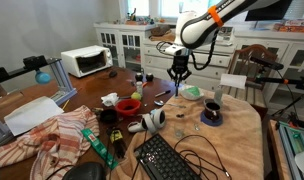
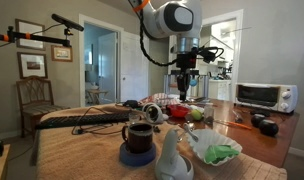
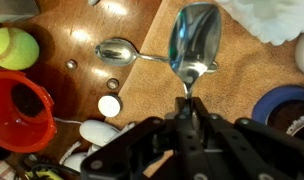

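Observation:
A shiny metal spoon (image 3: 195, 42) points away from my gripper, bowl end outward. The gripper is shut on its handle. Under it on the table lies a second metal spoon (image 3: 118, 52), partly covered by the held one in the wrist view. In the first exterior view, my gripper (image 1: 178, 76) hangs above the far part of the table, close to a white bowl (image 1: 190, 93) with something green in it. From the second exterior view, the gripper (image 2: 183, 90) points down over the table; the held spoon is too small to make out clearly there.
A red container (image 3: 14, 125) and a yellow-green ball (image 3: 14, 48) are at left in the wrist view. A dark mug (image 1: 211, 112) stands right of the bowl. A black keyboard (image 1: 170, 158), cables and a toaster oven (image 1: 88, 63) also occupy the table.

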